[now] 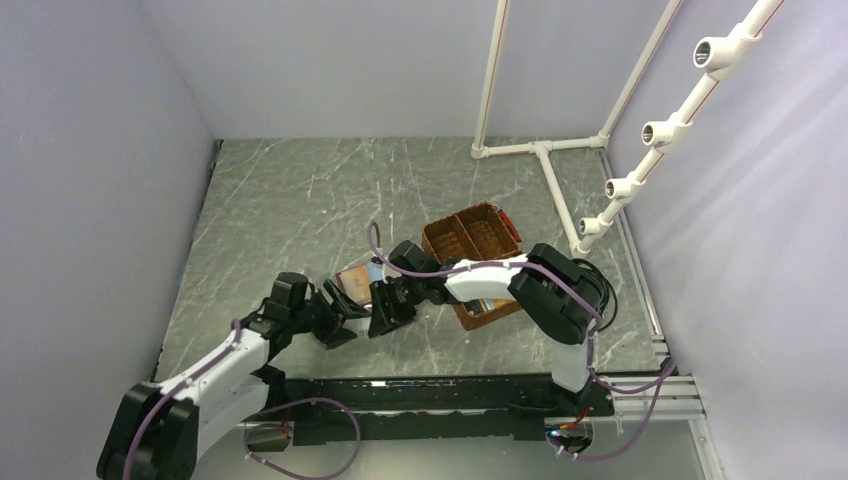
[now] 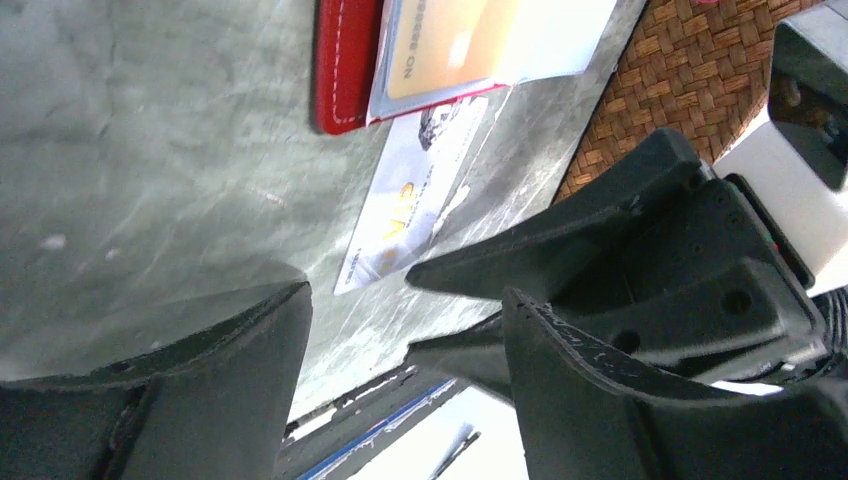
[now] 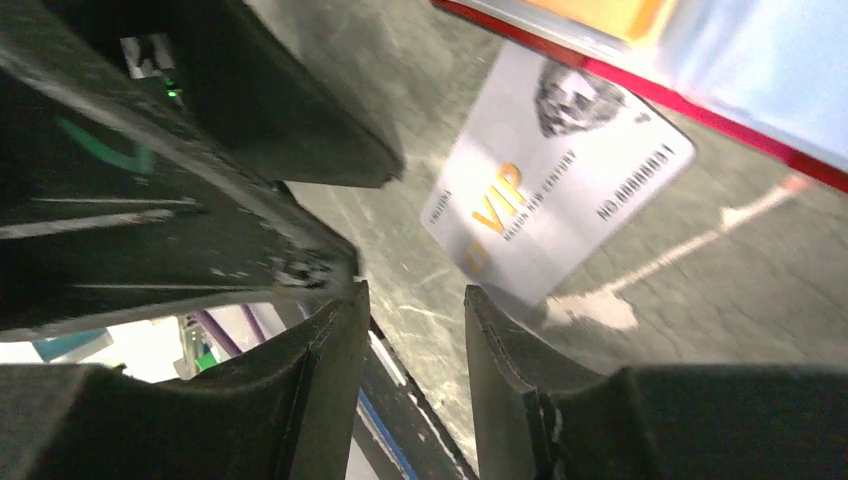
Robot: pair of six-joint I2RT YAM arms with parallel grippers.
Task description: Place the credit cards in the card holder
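A white VIP card (image 3: 555, 170) lies flat on the table, its far end against or slightly under the edge of the red card holder; I cannot tell which. That holder (image 2: 345, 60) lies open, with an orange-tan card (image 2: 455, 45) on one side and a pale blue-white panel beside it. My left gripper is open near the white card's close end, nothing between its fingers. Facing it from the right, my right gripper is part open and empty, just short of the same card end. From above, both grippers partly cover the card.
A brown woven basket (image 1: 447, 241) with compartments stands to the right, partly beneath my right arm; small items sit in its near part. The two grippers are very close together. Bare table extends at the back and left. White pipes stand at the right.
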